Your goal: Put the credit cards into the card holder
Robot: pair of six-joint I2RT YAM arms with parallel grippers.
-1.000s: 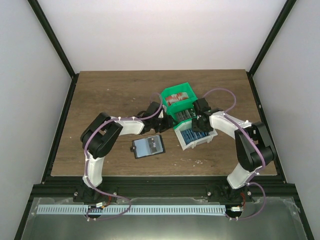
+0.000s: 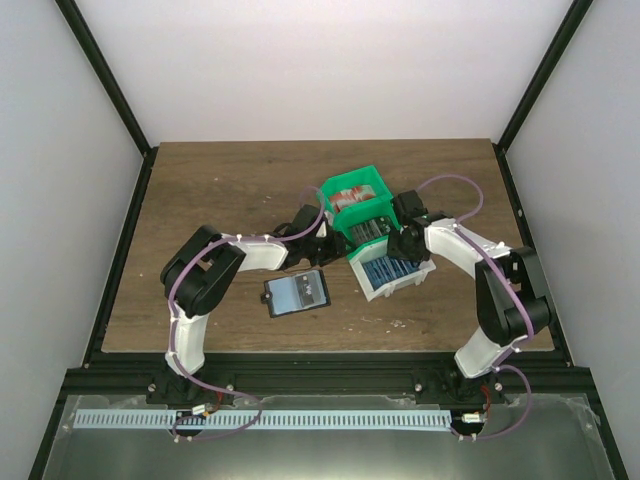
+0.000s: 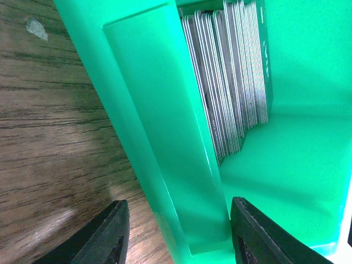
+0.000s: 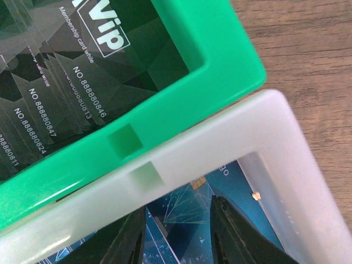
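A dark-framed card holder (image 2: 282, 294) with pale blue and grey panels lies flat on the table, probably the task's card holder. Blue cards (image 4: 190, 239) stand in the white bin (image 4: 269, 129); dark green VIP cards (image 4: 71, 66) fill the green bin (image 4: 231, 60) beside it. My left gripper is closed around the green bin's side wall (image 3: 170, 126), one finger inside and one outside. Over the white bin, my right gripper has its fingers apart above the blue cards. Whether a card sits between its tips is unclear.
A further green bin (image 2: 376, 181) with red and white cards (image 2: 352, 196) is at the back of the row. Bare wooden table (image 2: 230, 180) lies to the left and front. Bin rims surround the right gripper closely.
My right arm has shifted slightly right and up over the white bin. The left arm, the bins and the card holder look unmoved.
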